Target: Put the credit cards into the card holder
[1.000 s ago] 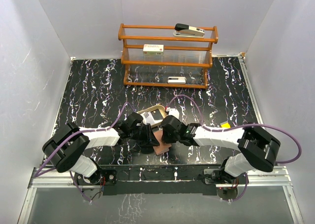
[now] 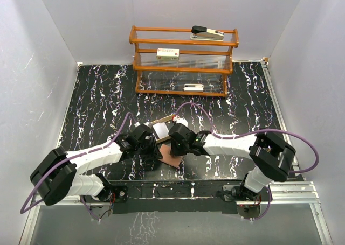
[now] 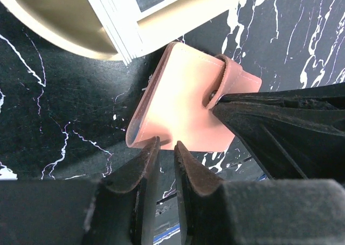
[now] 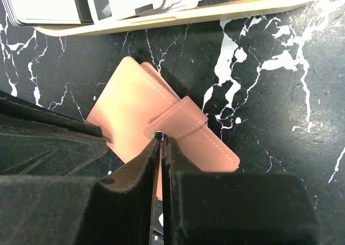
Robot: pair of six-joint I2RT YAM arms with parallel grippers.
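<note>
A pink card holder point(image 2: 171, 156) with a snap strap point(image 4: 178, 117) lies on the black marbled table in front of a tan tray point(image 2: 168, 119). White and silver credit cards point(image 2: 160, 130) rest in that tray, and their stacked edges point(image 3: 117, 27) show in the left wrist view. My right gripper is shut on the holder's strap by its metal snap. At the holder's near edge, my left gripper is nearly closed, with a narrow gap and the pink edge between its fingertips. No card is visible inside the holder.
A wooden rack point(image 2: 183, 70) stands at the back, bearing a stapler point(image 2: 207, 33), a small box point(image 2: 167, 54) and a white item point(image 2: 193, 88). Both grippers work close together. Table to the left and right of the tray is mostly clear.
My left gripper has drawn back to the left, uncovering more of the holder. The right gripper has moved left over the last second.
</note>
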